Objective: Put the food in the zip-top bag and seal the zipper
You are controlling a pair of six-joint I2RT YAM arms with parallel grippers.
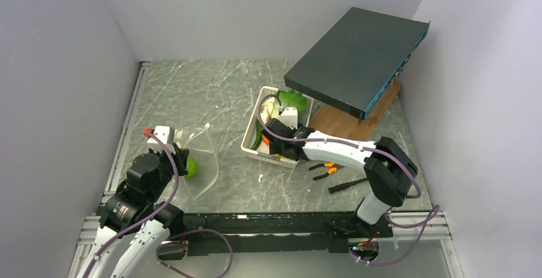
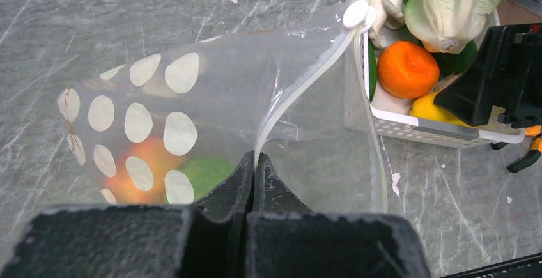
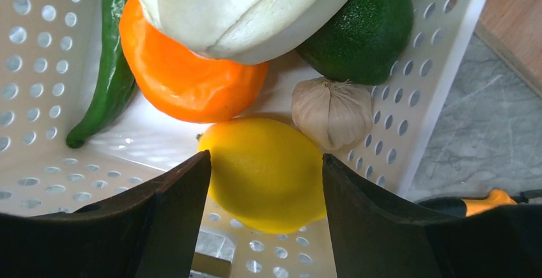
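The clear zip top bag [image 1: 203, 163] [image 2: 179, 118] lies at left with red and green items inside. My left gripper is shut at its zipper edge, holding the rim. In the white basket [image 1: 252, 153] [image 3: 434, 92], my right gripper is part open, its fingers either side of a yellow lemon-like item [image 3: 262, 182]. Beside it are garlic [image 3: 329, 113], an orange pepper or fruit [image 3: 185, 86], a green chili [image 3: 105, 92], a dark green avocado [image 3: 364, 32] and a pale leafy vegetable [image 2: 454, 3].
A large dark box [image 1: 355, 54] sits over a wooden board [image 1: 332, 124] at back right. Tools with orange handles [image 1: 329, 170] lie right of the basket. The back left of the table is clear.
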